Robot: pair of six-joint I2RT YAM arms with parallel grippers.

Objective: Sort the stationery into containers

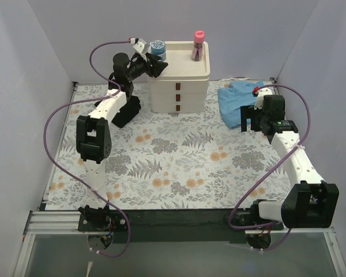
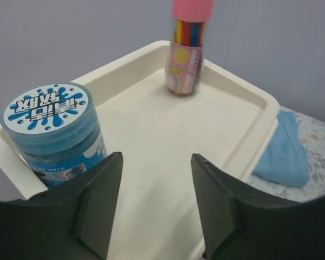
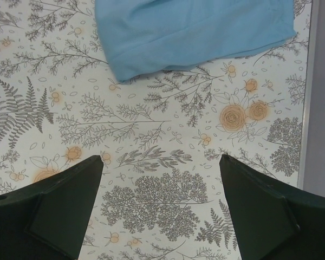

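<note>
A white drawer unit [image 1: 177, 92] stands at the back centre with a tray top [image 2: 173, 130]. On it a blue round tub [image 2: 57, 141] sits at the left end and a pink-lidded marker tube [image 2: 185, 59] stands at the right. My left gripper [image 1: 157, 68] hangs over the tray's left front, beside the tub, its fingers apart with nothing visible between them. My right gripper hangs open over the patterned table on the right, short of a blue cloth [image 3: 189, 32].
A dark cloth [image 1: 127, 114] lies left of the drawer unit. The middle and front of the patterned table [image 1: 173, 161] are clear. Grey walls surround the table.
</note>
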